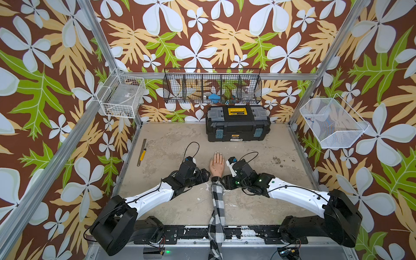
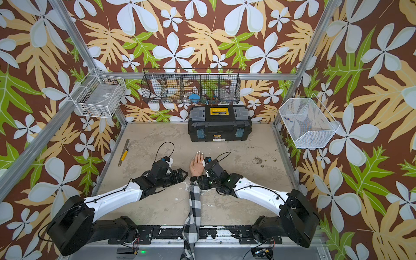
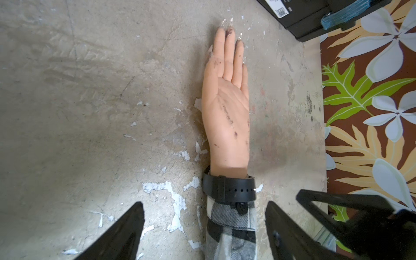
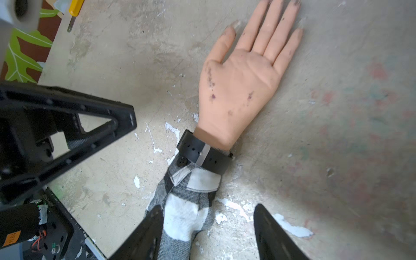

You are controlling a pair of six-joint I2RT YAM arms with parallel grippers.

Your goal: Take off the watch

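Note:
A dummy hand (image 3: 226,121) lies palm up on the table, its forearm in a black-and-white checked sleeve (image 4: 184,216). Around its wrist sits the black watch (image 3: 229,188), with strap and holes facing up and the band fastened through its loop; the dial is hidden beneath. My left gripper is open above the sleeve, just short of the strap, its fingers to either side and nothing held. On the other side, my right gripper is part open, its fingers apart and empty, in front of the watch (image 4: 203,152) and over the sleeve's right edge.
A black toolbox (image 1: 237,125) stands behind the hand at the back of the table. A yellow-handled knife (image 1: 143,154) lies at the far left near a metal ruler. Wire baskets hang around the walls. Both sides of the table are largely bare.

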